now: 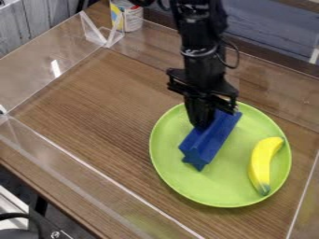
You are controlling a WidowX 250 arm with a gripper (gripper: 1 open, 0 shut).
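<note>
My black gripper hangs over the upper part of a blue block, which lies slanted on a green plate. The gripper looks shut, its fingertips low at the block's upper left part; whether they touch it I cannot tell. A yellow banana lies on the right side of the plate.
A wooden table surrounds the plate, with clear space on the left. A can stands at the back left near a white object. Clear edging runs along the left side.
</note>
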